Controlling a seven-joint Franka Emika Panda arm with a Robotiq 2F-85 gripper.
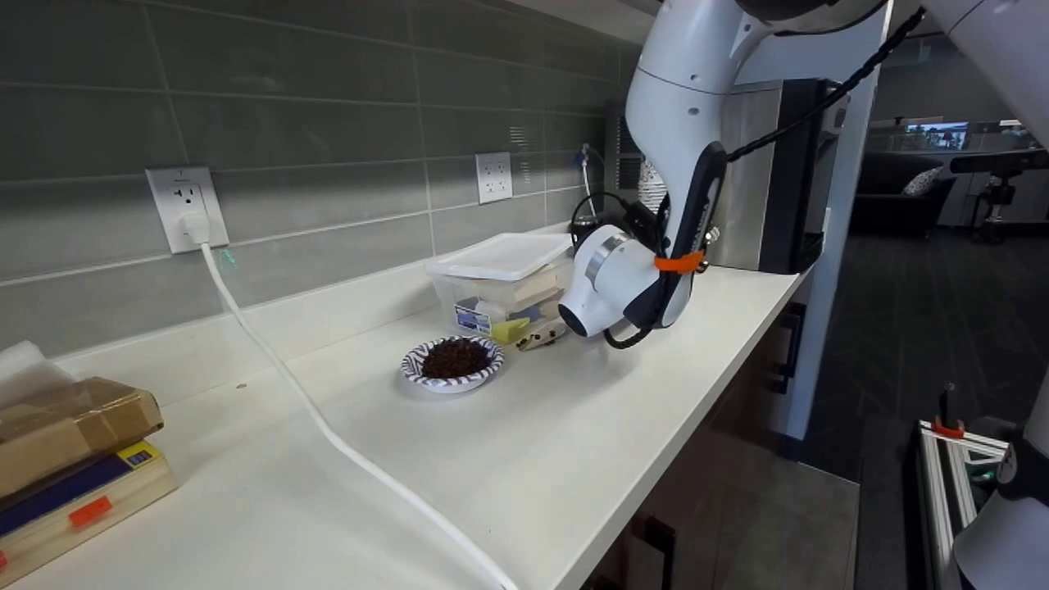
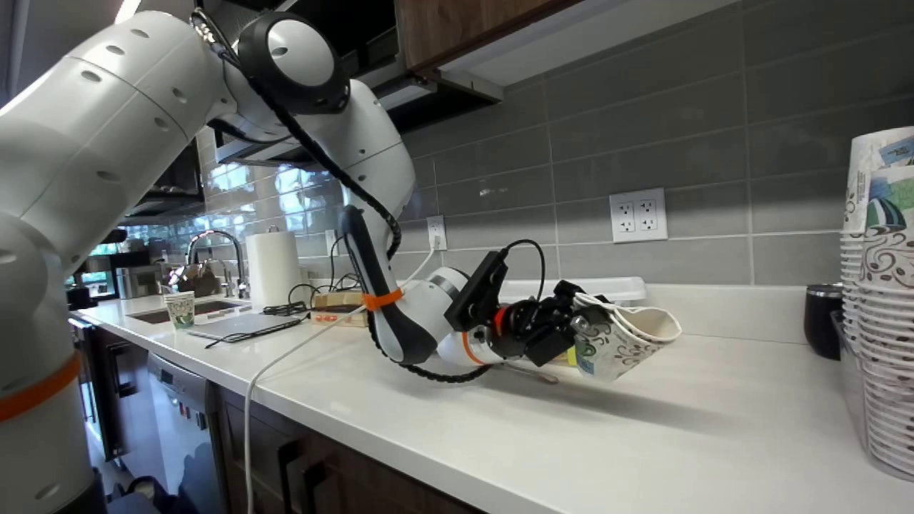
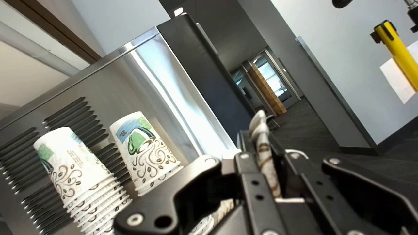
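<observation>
In exterior view 2 my gripper is shut on a patterned paper cup, held above the counter. The cup is tilted on its side, its mouth facing right and slightly up; two rims seem to show, so it may be a nested pair. The wrist view has the cup's wall pinched between the fingers. Exterior view 1 shows the arm, but it hides most of the gripper and the cup. A striped bowl of dark brown pieces sits on the counter.
Upside-down stacked cups stand at the right, with a dark tumbler beside them. A steel appliance is behind. A lidded plastic bin lies along the wall. Toward the front edge the counter is clear.
</observation>
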